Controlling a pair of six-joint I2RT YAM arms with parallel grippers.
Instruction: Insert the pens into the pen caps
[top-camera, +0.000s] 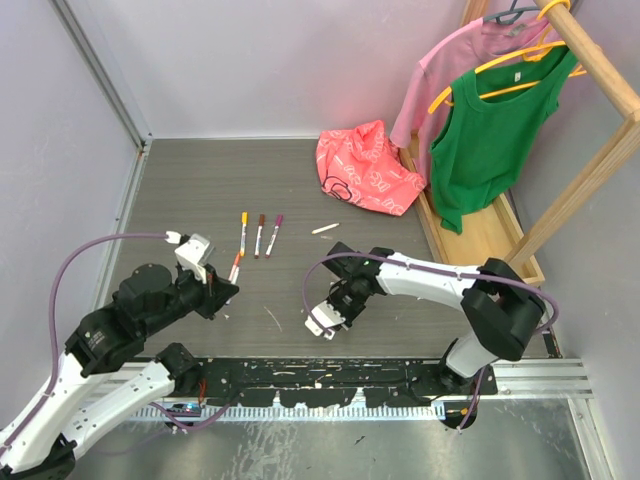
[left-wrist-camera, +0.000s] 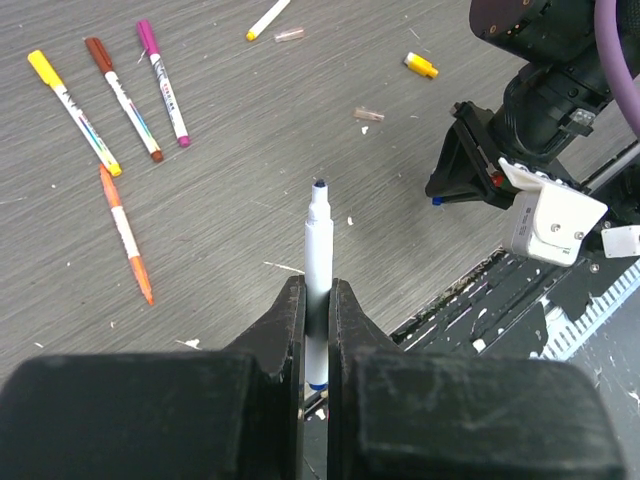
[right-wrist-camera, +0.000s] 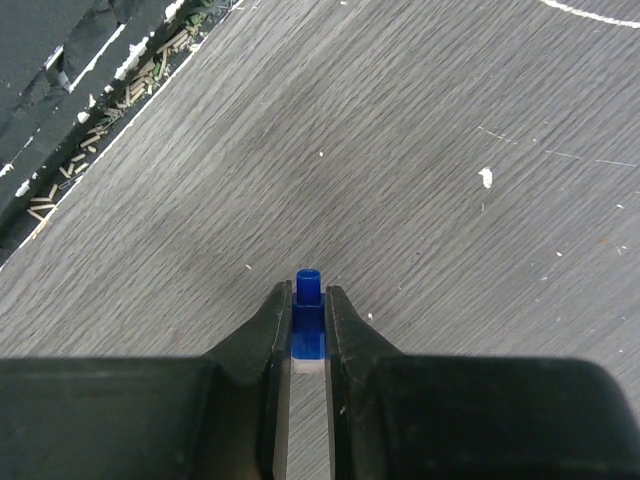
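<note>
My left gripper is shut on an uncapped white pen (left-wrist-camera: 318, 250) held upright above the table. My right gripper is low near the table's front edge, its fingers round a blue pen cap (right-wrist-camera: 308, 325). Yellow (left-wrist-camera: 75, 112), brown (left-wrist-camera: 124, 98) and purple (left-wrist-camera: 160, 82) pens lie in a row on the table (top-camera: 180, 170), with an orange pen (left-wrist-camera: 127, 232) beside them.
A pale pen (top-camera: 325, 228), a loose yellow cap (left-wrist-camera: 420, 65) and clear pieces lie to the right. A pink bag (top-camera: 365, 165) and wooden clothes rack (top-camera: 590, 185) stand at the back right. The middle is clear.
</note>
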